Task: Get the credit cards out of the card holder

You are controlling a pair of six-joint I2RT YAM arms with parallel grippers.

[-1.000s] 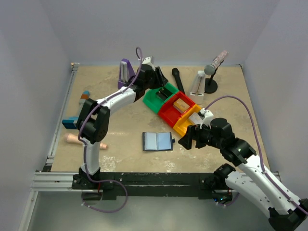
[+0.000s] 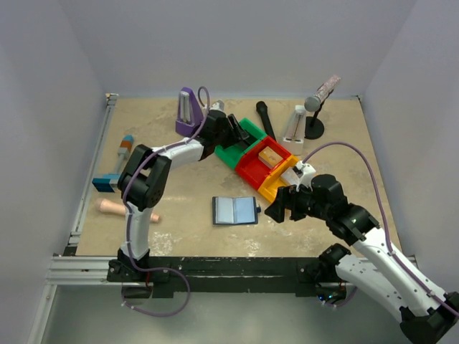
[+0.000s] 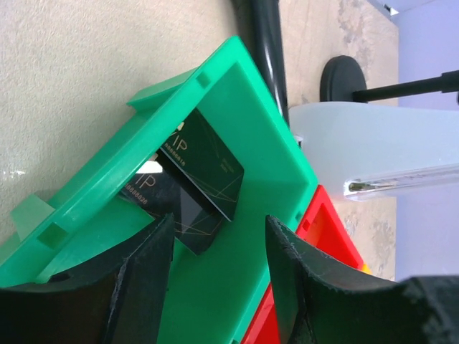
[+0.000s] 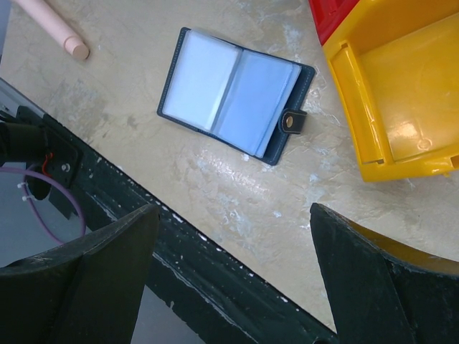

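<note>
Black cards marked VIP [image 3: 208, 172] lie in the green bin [image 3: 258, 143]. My left gripper hangs just over them, its fingers apart with nothing visible between them. An open card holder [image 2: 236, 210] with pale sleeves lies flat on the front middle of the table, also seen in the right wrist view [image 4: 229, 93]. My right gripper [image 2: 283, 204] stands open to the right of the holder, beside the yellow bin [image 2: 276, 188], with nothing between its fingers.
The red bin [image 2: 251, 166] sits between the green and yellow bins. A black microphone [image 2: 264, 115], a white item [image 2: 295, 127] and a stand with a cylinder [image 2: 315, 125] are behind. A pink rod [image 2: 115, 208] lies front left. The table around the holder is clear.
My left gripper has moved down and toward the front, into the green bin over the black cards. The right arm has hardly moved.
</note>
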